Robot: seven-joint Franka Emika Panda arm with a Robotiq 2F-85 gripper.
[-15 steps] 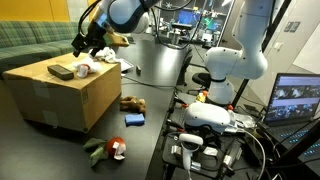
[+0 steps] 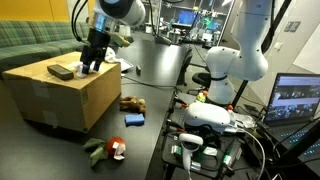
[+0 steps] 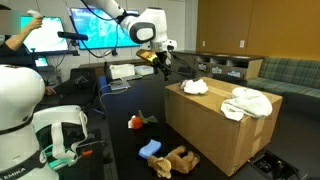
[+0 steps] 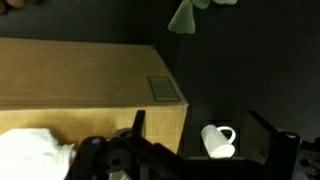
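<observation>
I note what lies near my gripper. In the wrist view, my gripper stands open, its dark fingers wide apart at the bottom edge and nothing visible between them. Ahead lies a cardboard box with a dark green patch by one corner. A white mug lies on the dark surface beside the box. White cloth shows at lower left, and a green item at the top. In exterior view 1, the white arm stands right of the large box.
My gripper hangs over the edge of the box. On the dark surface beside the box are a blue item, a brown plush and a red-and-white item. White cloths lie on the box. A laptop stands at right.
My gripper has moved lower in the view, its fingers now in front of a white cloth on the box. The robot arm has moved slightly.
</observation>
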